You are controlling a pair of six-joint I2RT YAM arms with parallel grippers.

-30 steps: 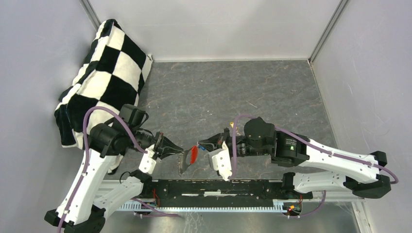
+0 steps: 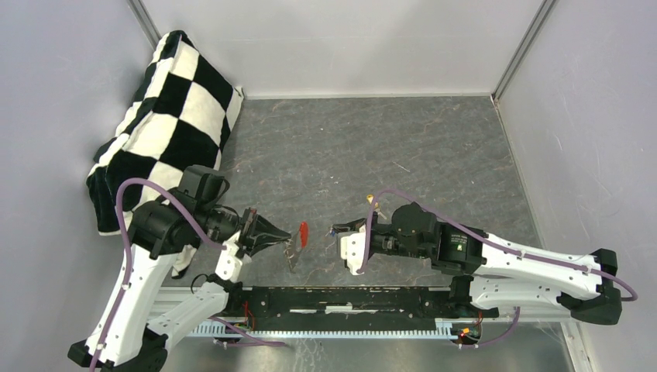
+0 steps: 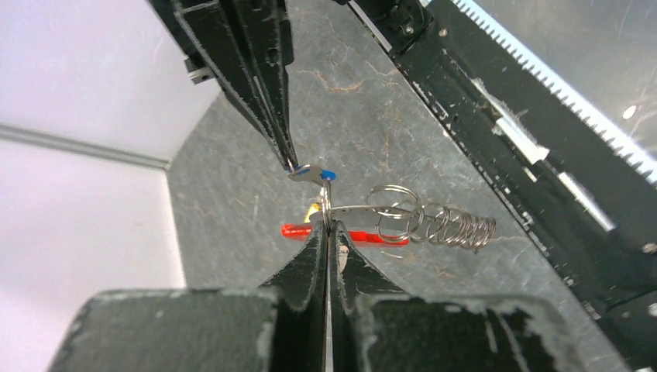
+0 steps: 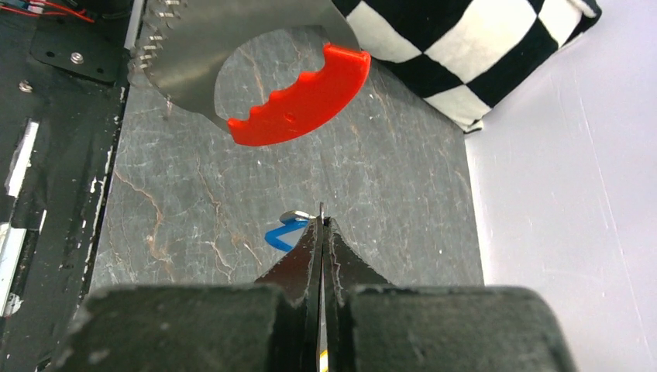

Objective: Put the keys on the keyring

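My left gripper is shut on a thin metal piece at its fingertips. Around those tips shows a grey metal plate with a red handle (image 4: 302, 97) and several wire coils (image 3: 445, 225), which looks like the keyring; the plate hangs at the left fingertips in the top view. My right gripper is shut, with a small metal piece with a blue end (image 4: 283, 235), seemingly a key, at its fingertips. From the left wrist view, that blue end (image 3: 328, 175) appears just above the left fingertips. The top view shows a gap between the right gripper and the red handle (image 2: 304, 233).
A small yellow item (image 2: 370, 199) shows behind the right gripper. A black-and-white checkered cushion (image 2: 174, 116) leans at the left wall. The dark rail (image 2: 341, 302) runs along the front edge. The back of the grey floor is clear.
A second ago the right gripper was close to the red handle; it now stands farther right. The plate with the red handle has turned more edge-on over the last second.
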